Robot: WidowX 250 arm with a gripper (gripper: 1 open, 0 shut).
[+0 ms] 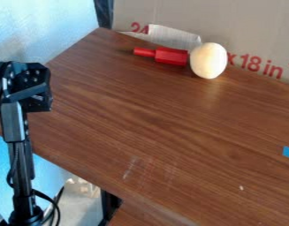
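Note:
My black arm stands at the left edge of the view, its gripper beside the table's left edge; whether it is open or shut is unclear. Toward the back of the wooden table lie a red cylindrical object with a narrower end and, just right of it, a white egg-shaped object.
A cardboard panel with red print runs along the back, with a pale curved piece behind the red object. A blue patch is at the right. The middle and front of the table are clear.

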